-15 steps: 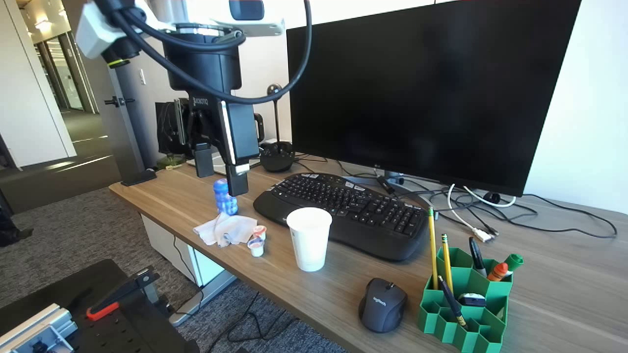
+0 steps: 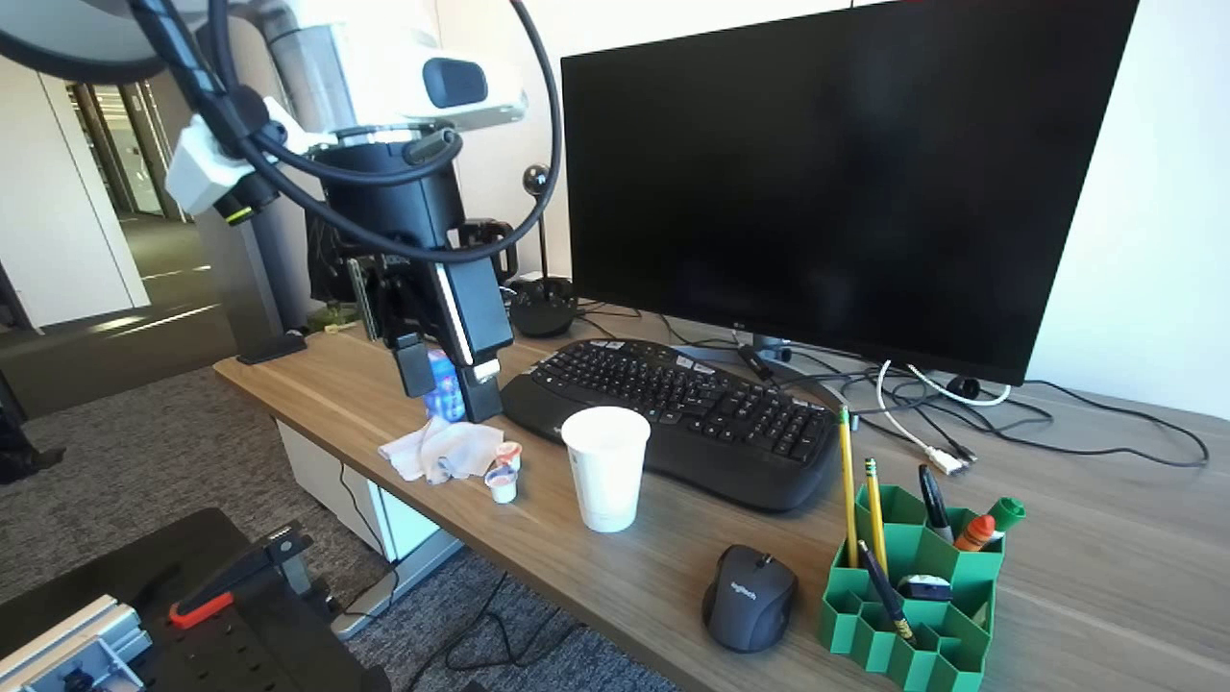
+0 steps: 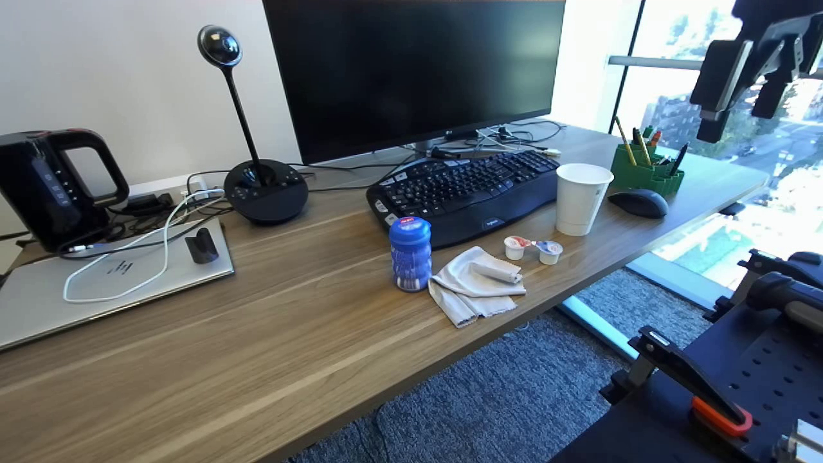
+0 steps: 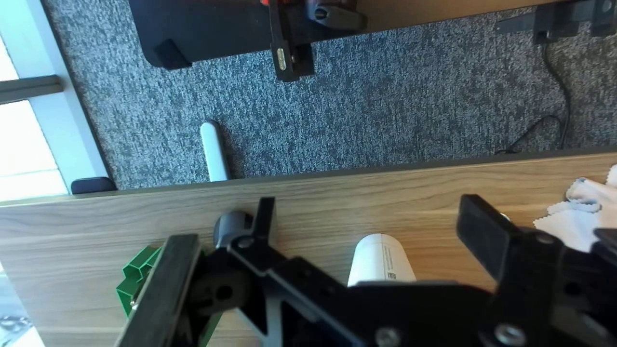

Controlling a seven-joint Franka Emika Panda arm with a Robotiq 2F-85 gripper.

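My gripper (image 2: 444, 386) hangs in the air above the desk, its fingers wide apart and empty. In the wrist view its two fingers (image 4: 484, 234) stand far apart, and the white paper cup (image 4: 380, 257) shows beyond them, partly hidden by the gripper body. The cup (image 2: 606, 467) stands upright in front of the keyboard (image 2: 680, 404). Left of it are two small creamer cups (image 3: 532, 248), a crumpled pale cloth (image 3: 476, 284) and a blue-capped bottle (image 3: 411, 254). The grey mouse (image 2: 750, 600) lies to the cup's right, beside a green pen holder (image 2: 911, 629).
A large monitor (image 2: 819, 196) stands behind the keyboard, with loose cables (image 2: 969, 421) near its base. At the far left are a webcam stand (image 3: 266, 193), a black kettle (image 3: 54, 185) and a laptop (image 3: 154, 308). The desk's front left stretch is bare.
The gripper has come lower and tilted, its fingertips shifting slightly right in exterior view 1. It now covers more of the blue bottle there. The desk objects have not moved.
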